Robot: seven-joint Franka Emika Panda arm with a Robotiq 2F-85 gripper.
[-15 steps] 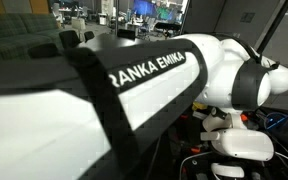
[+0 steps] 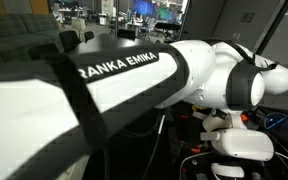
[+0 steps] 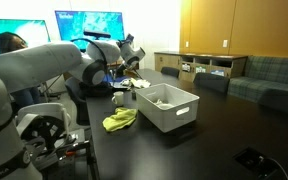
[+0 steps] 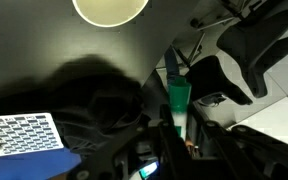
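Observation:
In the wrist view my gripper is shut on a slim green and white object [image 4: 179,94], perhaps a marker. Its dark fingers are hard to make out against the background. The object hangs near the table's edge, with floor and chairs visible beyond it. From exterior view 2, the arm [image 3: 64,64] reaches away to the far left end of the table, where the gripper is too small to read clearly. Exterior view 1 shows mainly the white arm [image 2: 134,85], and the gripper is hidden there.
On the dark table stand a grey box [image 3: 168,120] with items inside and a white mug [image 3: 118,99]. A yellow cloth [image 3: 120,119] lies beside the box. The wrist view has a pale round thing [image 4: 112,8], a keyboard [image 4: 22,134] and black chairs [image 4: 259,50].
The arm's lettered link has shifted left and slightly up in exterior view 1 since about a second ago. Over the last second, the arm moved a little.

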